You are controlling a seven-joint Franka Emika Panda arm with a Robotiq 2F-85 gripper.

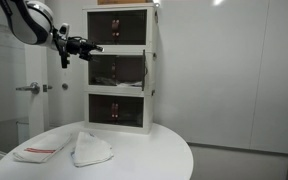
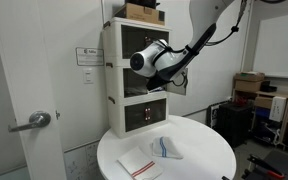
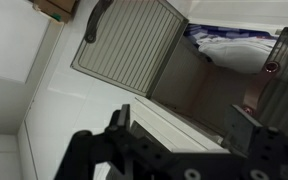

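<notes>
My gripper (image 1: 96, 47) is open in front of the white cabinet (image 1: 132, 49), roughly level with the top of its middle compartment. Nothing shows between its dark fingers in the wrist view, where they point at the cabinet front. The middle compartment's right door (image 1: 144, 70) stands swung outward. Seen from the wrist, a door with a ribbed pane (image 3: 129, 45) is open, and folded white and blue cloth (image 3: 229, 45) lies inside. On the round white table rest two folded cloths: one with red stripes (image 1: 42, 148) and a whitish one (image 1: 91, 149).
A cardboard box (image 2: 139, 13) sits on top of the cabinet. The round table (image 1: 154, 155) is clear to the right of the cloths. A door with a lever handle (image 2: 29, 122) stands at the left, and shelving with boxes (image 2: 251, 85) at the right.
</notes>
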